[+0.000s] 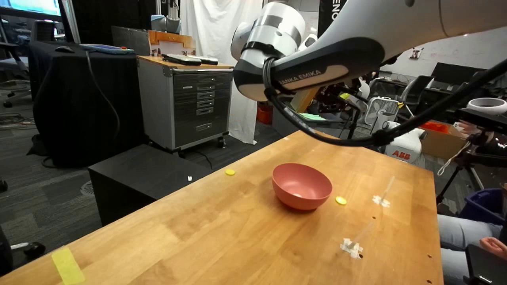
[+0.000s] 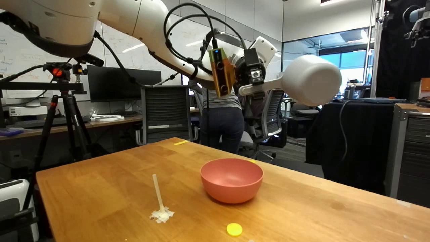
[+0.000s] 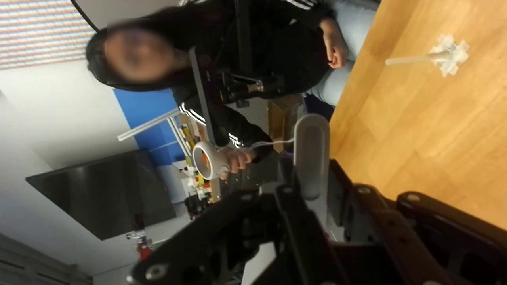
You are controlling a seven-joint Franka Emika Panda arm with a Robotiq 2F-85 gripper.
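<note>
High above the table, my gripper [image 2: 252, 85] is shut on the handle of a white utensil [image 2: 312, 79] with a big rounded head. In the wrist view its pale handle [image 3: 311, 154], with a long recess, sits between the dark fingers; the head does not show there. A salmon-red bowl [image 1: 302, 185] rests upright on the wooden table [image 1: 214, 228], its inside looking empty where visible. From the second exterior view the bowl [image 2: 231, 180] is below the gripper and apart from it. The arm largely hides the gripper in the first exterior view.
Two thin pale pegs, one with a taped base [image 1: 352, 247] and another farther back [image 1: 381, 201], stand upright on the table. Flat yellow discs lie near the bowl, one [image 1: 340, 200] on each side. A seated person [image 3: 266, 52] is close to the table edge. The left tabletop is clear.
</note>
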